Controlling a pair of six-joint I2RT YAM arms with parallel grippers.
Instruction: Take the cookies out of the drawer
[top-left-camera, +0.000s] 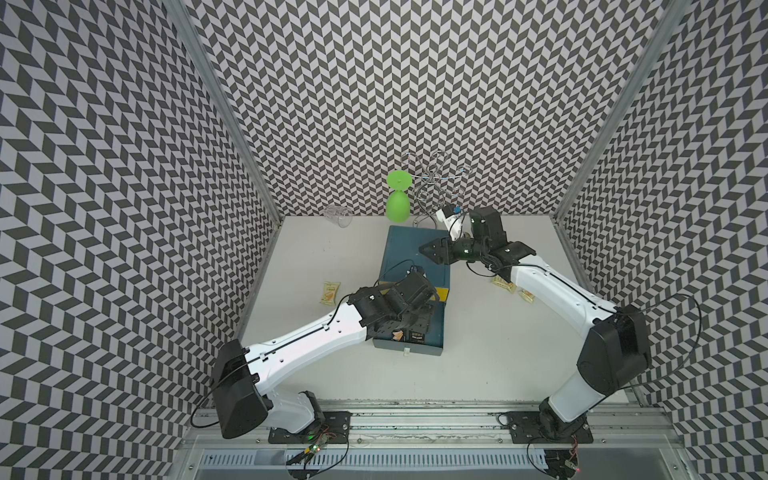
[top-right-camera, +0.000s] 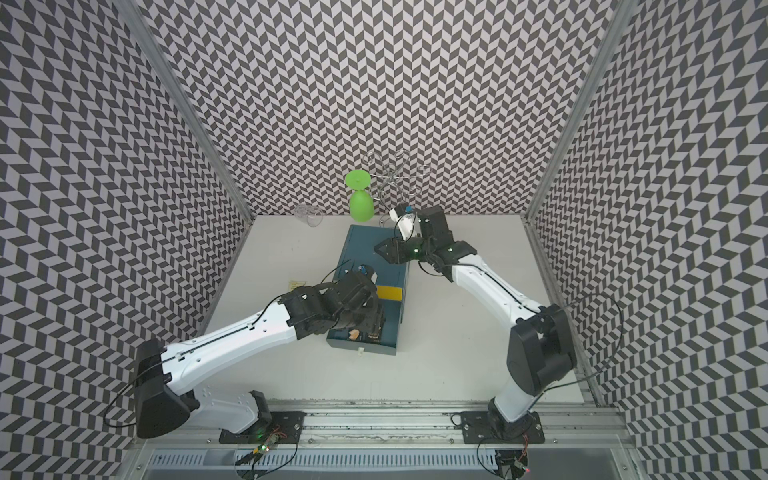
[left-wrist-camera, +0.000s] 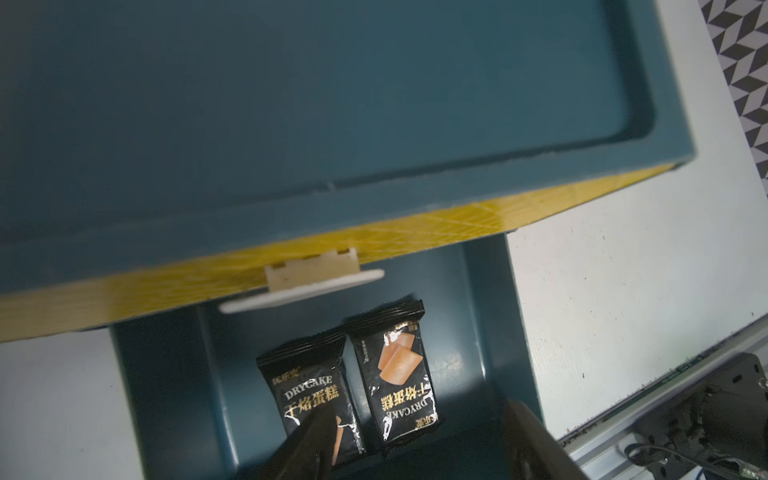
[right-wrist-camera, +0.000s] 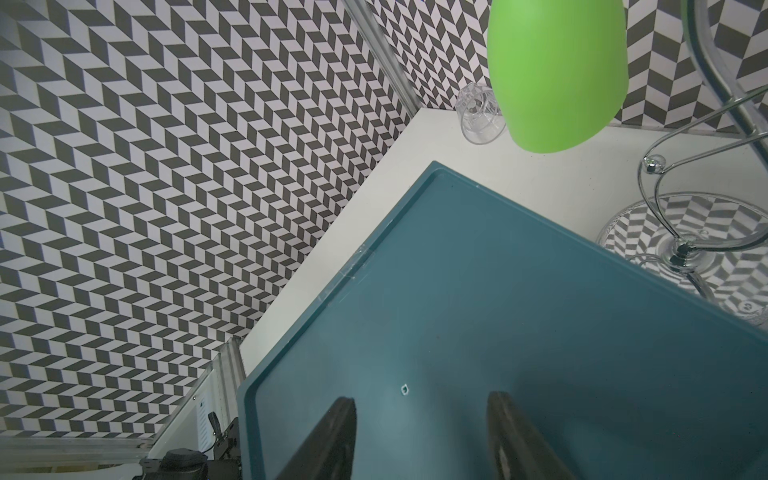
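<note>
The blue and yellow drawer unit (left-wrist-camera: 336, 96) has its lower drawer (left-wrist-camera: 496, 312) pulled out. In it lie two black DRYCAKE cookie packets, one on the left (left-wrist-camera: 308, 384) and one on the right (left-wrist-camera: 397, 376) in the left wrist view. My left gripper stands open over the drawer, its fingertips either side of the right packet from that view, the left one over the left packet; the top views mostly hide it behind the arm. My right gripper is above the unit's blue top, fingers apart with nothing visible between them.
A green lamp-like object (top-left-camera: 397, 204), a wire rack (top-left-camera: 432, 180) and one clear glass lying on its side are at the back. Yellow packets lie on the table left (top-left-camera: 329, 293) and right (top-left-camera: 502, 284) of the unit. The table's front corners are mostly clear.
</note>
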